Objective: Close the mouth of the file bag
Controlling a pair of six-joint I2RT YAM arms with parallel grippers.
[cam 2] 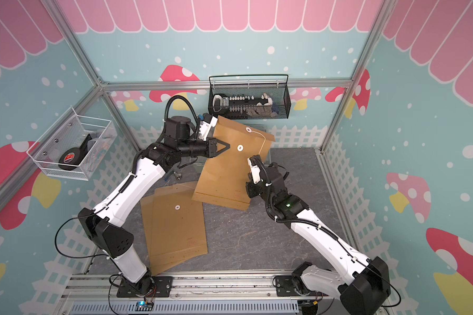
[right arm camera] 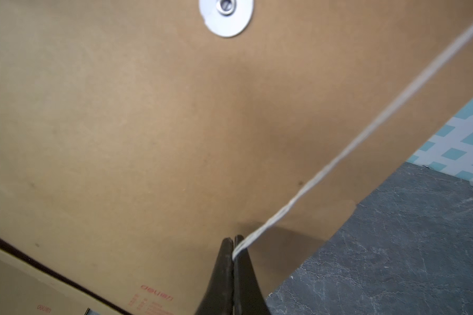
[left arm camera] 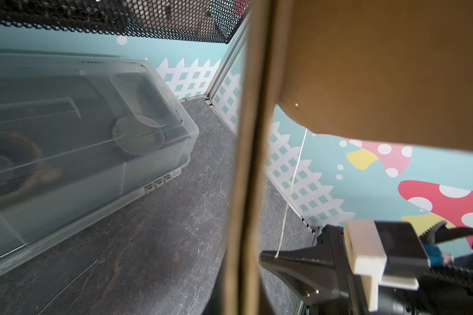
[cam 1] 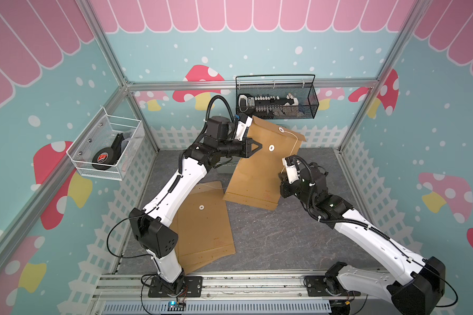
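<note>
A brown file bag (cam 1: 260,176) hangs upright in the air, its flap at the top with two white buttons (cam 2: 240,147). My left gripper (cam 1: 252,146) is shut on the bag's edge, which fills the middle of the left wrist view. My right gripper, low in front of the bag, is shut on the white string (right arm camera: 320,173), which runs in a slack curve from its fingertips up to the flap. In the right wrist view a metal-eyed button (right arm camera: 226,21) lies above the fingertips.
More file bags (cam 1: 202,231) lie on the left of the grey floor. A clear plastic box (left arm camera: 78,147) stands at the back, below a black mesh basket (cam 1: 276,107). A white wire basket (cam 1: 78,168) hangs left. The right floor is clear.
</note>
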